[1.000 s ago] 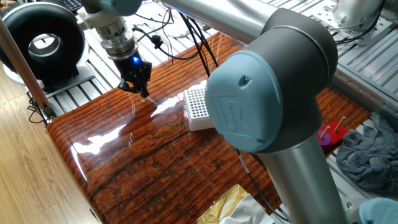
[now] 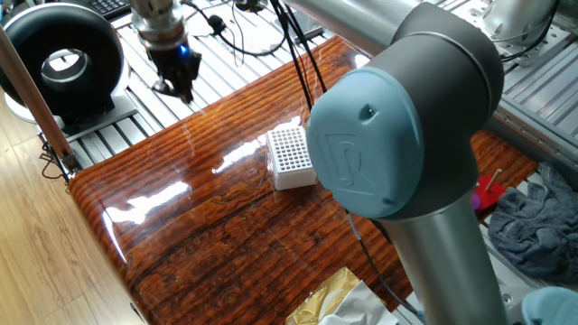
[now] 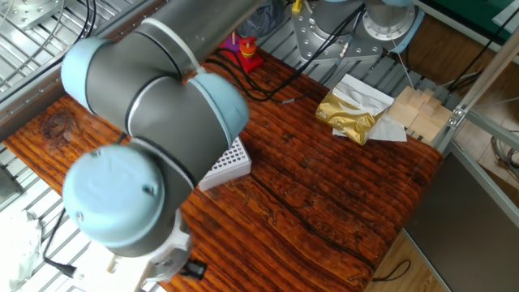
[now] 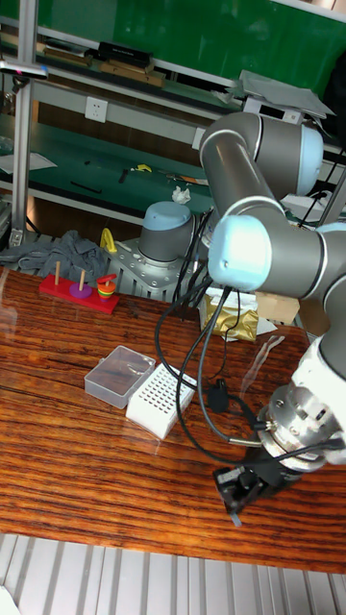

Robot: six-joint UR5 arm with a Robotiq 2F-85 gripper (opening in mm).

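My black gripper (image 2: 183, 88) hangs at the left end of the arm, over the table's far edge in exterior view 1. In exterior view 3 the gripper (image 4: 234, 501) points down at the lower right, with a small bluish tip (image 4: 236, 520) showing at its fingertips. Whether the fingers are closed on that tip is too small to tell. A white rack with rows of holes (image 2: 291, 155) stands on the table, apart from the gripper. Beside it is a clear, shallow box (image 4: 120, 375), seen only in exterior view 3. The arm covers part of the rack (image 3: 229, 166) in exterior view 2.
A red base with pegs and rings (image 4: 80, 293) stands near the grey cloth (image 4: 72, 255). A gold tissue pack (image 3: 347, 122) and wooden blocks (image 3: 420, 113) lie at one table end. Loose cables (image 4: 190, 405) droop near the rack. Much of the glossy table (image 2: 217, 235) is bare.
In exterior view 1 my gripper has moved up and slightly left, away from the rack. A thin pale piece showed below its fingertips earlier; it is not discernible there now. The rack has stayed put.
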